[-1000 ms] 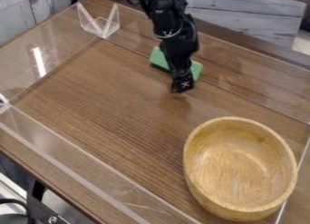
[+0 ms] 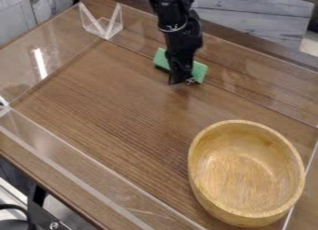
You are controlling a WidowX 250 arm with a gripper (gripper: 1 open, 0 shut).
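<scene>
The black gripper (image 2: 177,72) reaches down from the top of the camera view onto a green block (image 2: 195,69), which lies on the wooden table (image 2: 106,127) in the upper middle. The gripper covers the middle and part of the left of the block; whether its fingers are open or shut on it cannot be seen clearly.
A cream oval bowl (image 2: 245,172) stands at the lower right. A clear plastic object (image 2: 102,22) sits at the upper left. The middle and left of the table are bare. Cables show at the lower left edge.
The gripper has moved slightly left and up over the green block, and its lower tips no longer reach below the block as far. The block looks about in the same place.
</scene>
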